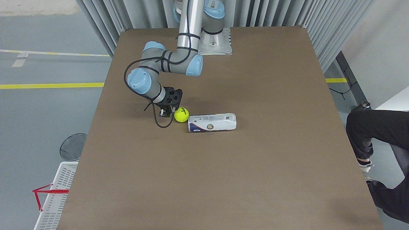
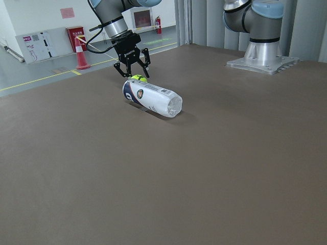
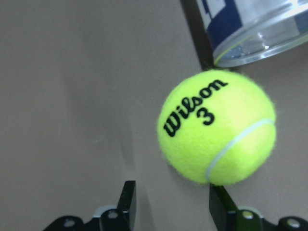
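A yellow-green Wilson 3 tennis ball (image 1: 181, 114) rests on the brown table, right beside the end of a white tube can (image 1: 212, 122) lying on its side. My black gripper (image 2: 136, 70) hangs close above and beside the ball, on the side away from the can. In the wrist view the two fingers (image 3: 125, 208) stand apart at the bottom, with the ball (image 3: 216, 127) beyond their tips, nearer the right one, and the can's clear end (image 3: 255, 33) at top right. Nothing is held between the fingers.
The table (image 1: 260, 161) is otherwise clear. My arm base (image 1: 215, 44) stands at the back. Off the table are a white basket (image 1: 57, 207) with red handles, a mesh bin (image 1: 73, 147) at the left, and a seated person's legs (image 1: 379, 126) at the right.
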